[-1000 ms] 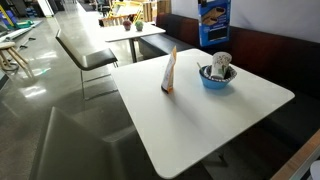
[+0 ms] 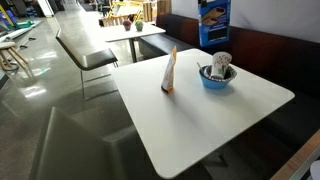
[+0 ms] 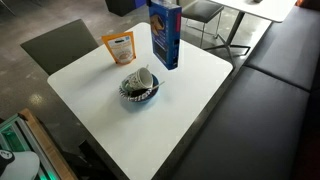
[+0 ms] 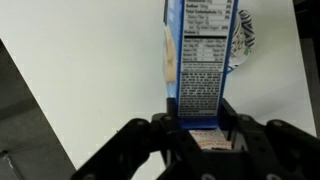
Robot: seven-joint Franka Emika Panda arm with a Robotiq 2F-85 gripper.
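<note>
A tall blue box (image 2: 214, 22) hangs in the air above the white table, its top cut off by the frame edge. In exterior view 2 the same blue box (image 3: 166, 38) is held over the far part of the table. From the wrist, its printed side panel (image 4: 204, 50) faces the camera, and my gripper is shut on the box, one dark finger on each side. Neither exterior view shows the gripper itself. A blue bowl (image 2: 216, 82) stands on the table below, with a white patterned cup (image 3: 143, 77) tilted inside it.
An orange and white pouch (image 3: 121, 47) stands upright on the table, apart from the bowl. Bare tabletop (image 3: 165, 130) spreads around both. A dark bench (image 2: 275, 65) runs along one side, and a chair (image 2: 75, 145) stands at another.
</note>
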